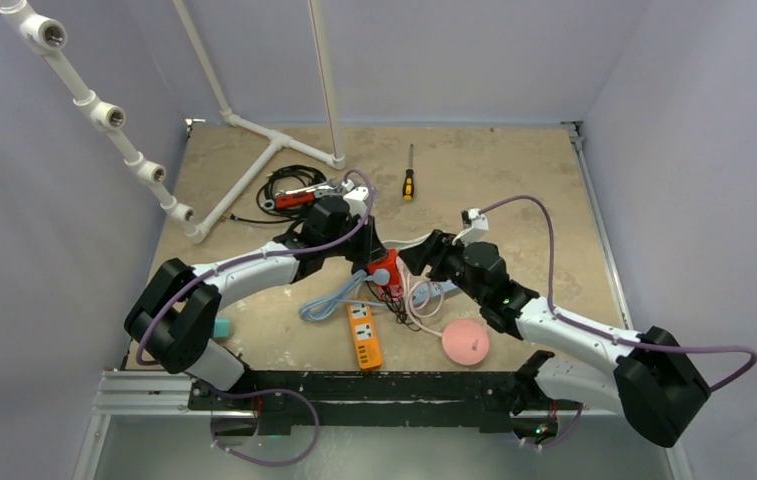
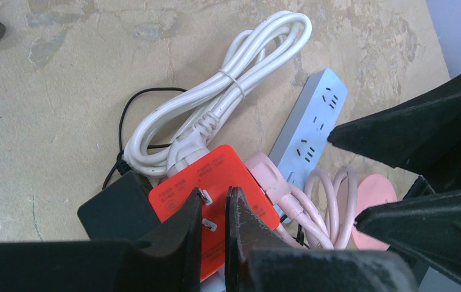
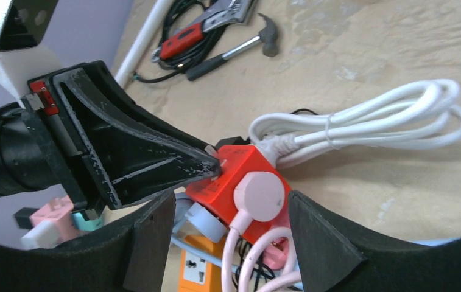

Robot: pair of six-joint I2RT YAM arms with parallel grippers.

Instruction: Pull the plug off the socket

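Observation:
The red socket cube (image 1: pixel 386 268) (image 2: pixel 185 182) (image 3: pixel 228 174) sits among cables at mid-table, a white plug (image 2: pixel 185 151) and pink plugs (image 2: pixel 265 173) (image 3: pixel 258 196) on its sides. My left gripper is shut at the cube's top, small pale pieces beside its fingertips; what exactly lies between them is hard to tell. My right gripper (image 1: pixel 422 250) is open, just right of the cube, its fingertips apart from the pink plug in the top view.
An orange power strip (image 1: pixel 364 338) lies in front, a blue strip (image 2: pixel 304 134) to the right, a pink disc (image 1: pixel 465 342) nearer. Hammer (image 3: pixel 240 48), coiled black cable and a screwdriver (image 1: pixel 409 180) lie behind. The table's back right is clear.

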